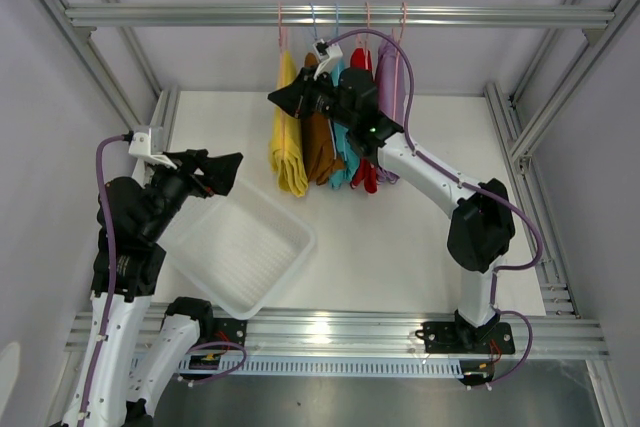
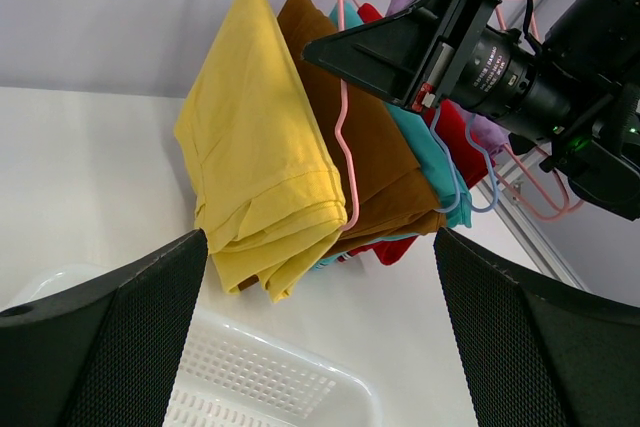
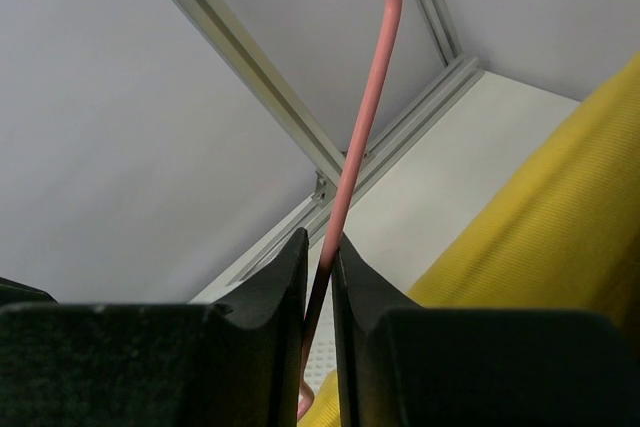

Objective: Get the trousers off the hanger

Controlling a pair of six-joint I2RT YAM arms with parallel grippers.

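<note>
Yellow trousers (image 1: pixel 287 157) hang folded over a pink hanger (image 2: pixel 344 127) at the left end of the row on the rail, beside brown, teal, red and purple garments. My right gripper (image 1: pixel 282 103) is at the pink hanger above the yellow trousers; in the right wrist view its fingertips meet closely round the hanger's wire, though whether they grip it fully is unclear. My left gripper (image 1: pixel 222 169) stands open at the left, above the tray, facing the garments with nothing between its fingers.
An empty white tray (image 1: pixel 300 242) lies on the left of the table, below my left gripper. The metal rail (image 1: pixel 480 16) spans the back. The table's right part is clear apart from my right arm above it.
</note>
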